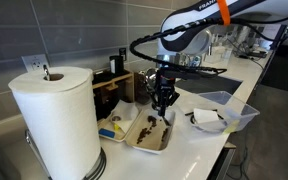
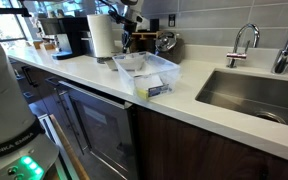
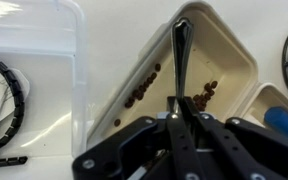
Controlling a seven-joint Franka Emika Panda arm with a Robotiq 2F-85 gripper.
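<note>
A cream tray (image 3: 219, 55) with rounded corners holds several small dark brown pieces (image 3: 206, 97), scattered in loose clusters. Above it hangs my gripper, shut on a slim shiny metal utensil (image 3: 182, 50) that reaches out over the tray. What the utensil's far end looks like is hard to tell. From the side, in exterior view 1, the gripper (image 1: 164, 106) is over the right part of the tray (image 1: 144, 148). In exterior view 2 the tray is hidden behind a clear bin.
The clear plastic bin (image 1: 242, 112) with white items stands right of the tray. Left are a paper towel roll (image 1: 56, 125) and a second tray (image 1: 108, 132) with a yellow object. The counter (image 1: 189, 160) in front is free. A sink (image 2: 254, 100) lies farther off.
</note>
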